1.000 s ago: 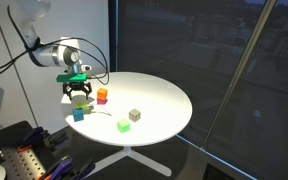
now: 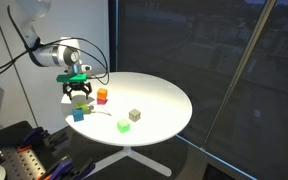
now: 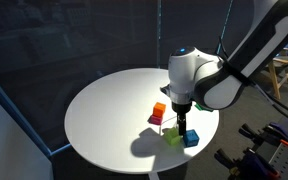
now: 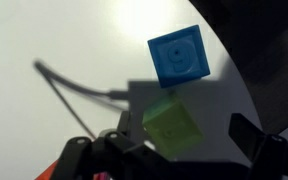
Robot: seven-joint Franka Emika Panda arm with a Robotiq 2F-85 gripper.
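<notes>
My gripper (image 2: 76, 91) points down above the near-left part of the round white table, its fingers open. Below it sits a yellow-green block (image 4: 172, 126), which the wrist view shows between the two spread fingers, turned at an angle and partly in shadow. I cannot tell how much height separates them. Close to that block, nearer the table's edge, is a blue block (image 4: 178, 56) with a figure on its top face; it also shows as a blue block (image 3: 191, 138) beside the yellow-green one in the second exterior view.
An orange block (image 2: 102, 93) rests on a pinkish-red one (image 2: 102, 101) beyond the gripper. Toward the table's middle are a bright green block (image 2: 123, 126) and a grey-brown block (image 2: 134, 115). The right side of the table (image 2: 169, 105) is clear.
</notes>
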